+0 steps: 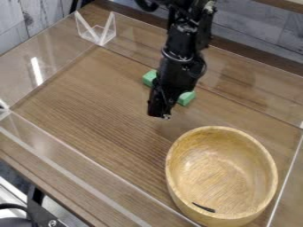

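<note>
My black gripper [158, 108] hangs over the middle of the wooden table, pointing down just in front of a green object [182, 94]. The green object lies behind the arm and is partly hidden by it, showing on both sides. The gripper is shut, and nothing shows between its fingers.
A large tan round bowl [222, 160] stands at the front right. A clear, V-shaped plastic piece [97, 28] is at the back left. The left and front-left of the table [83, 124] are bare, and clear plastic walls border the surface.
</note>
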